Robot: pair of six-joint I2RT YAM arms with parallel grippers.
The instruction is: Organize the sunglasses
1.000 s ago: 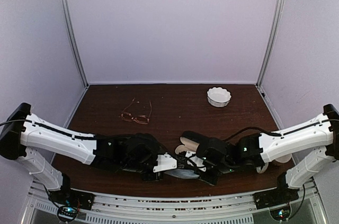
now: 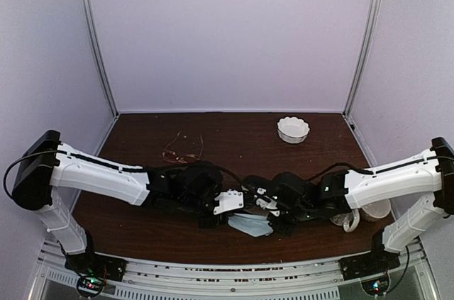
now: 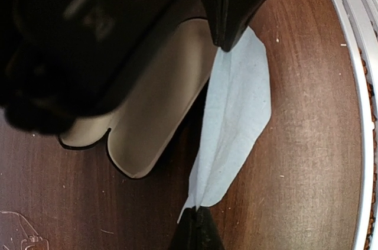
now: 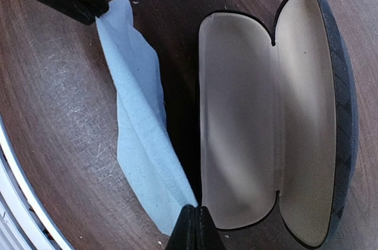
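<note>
A light blue cloth (image 2: 250, 224) hangs between my two grippers, near the front of the table. My left gripper is shut on one end of it, and my right gripper is shut on the other. Behind the cloth, an open glasses case (image 4: 236, 120) with a beige lining and dark shell lies on the table; in the top view the arms mostly cover it. Red-framed glasses (image 2: 170, 156) lie at the left, farther back, partly behind the left arm. A corner of the glasses (image 3: 34, 239) shows in the left wrist view.
A white fluted bowl (image 2: 293, 130) stands at the back right. A white cup (image 2: 350, 220) and another white dish (image 2: 376, 210) sit partly hidden by the right arm. The back centre of the table is clear.
My left gripper has shifted slightly right and back over the table, and more of the cloth shows. The left arm now covers part of the glasses. The right arm has barely moved.
</note>
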